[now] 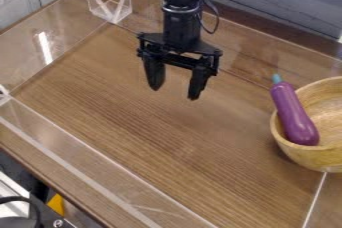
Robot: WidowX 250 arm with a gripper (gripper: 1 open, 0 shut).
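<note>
My black gripper (178, 72) hangs over the upper middle of the wooden table (160, 152), its two fingers pointing down and spread open, with nothing visible between them. A purple eggplant (293, 114) with a blue-green tip lies tilted in a tan bowl (321, 148) at the right edge of the view, apart from the gripper.
A clear plastic bracket (110, 2) stands at the back left. A wall runs along the back. The middle and front of the table are bare. A dark cable and a yellow piece lie off the table at the lower left.
</note>
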